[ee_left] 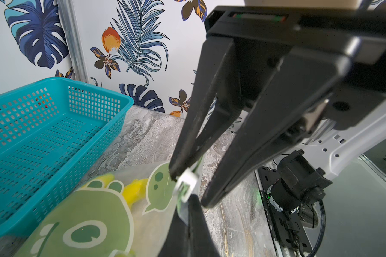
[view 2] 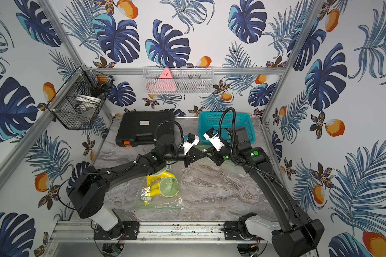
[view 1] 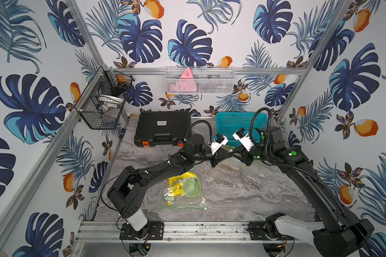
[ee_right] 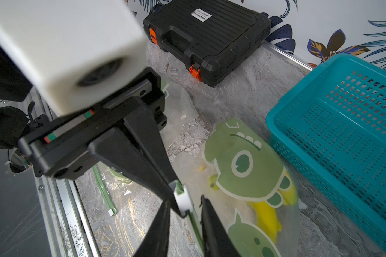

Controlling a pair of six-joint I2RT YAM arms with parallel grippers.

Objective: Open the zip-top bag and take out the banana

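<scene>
A clear zip top bag with green cartoon prints (ee_right: 244, 162) hangs between my grippers, yellow banana (ee_right: 268, 218) showing through it. My left gripper is shut on the thin top edge beside the white zip slider (ee_right: 184, 201). In the left wrist view, the slider (ee_left: 185, 184) sits just above my left fingertips. My right gripper is part open, its fingers on either side of the green zip strip (ee_right: 196, 227). From the left wrist view, the right fingers (ee_left: 227, 180) stand apart around the slider. Whether they touch it, I cannot tell.
A second clear bag with bananas (view 1: 174, 188) lies flat at the front left. Behind the held bag stands an empty teal basket (view 1: 227, 122); a black case (view 1: 163, 128) is at the back left. The right front of the table is clear.
</scene>
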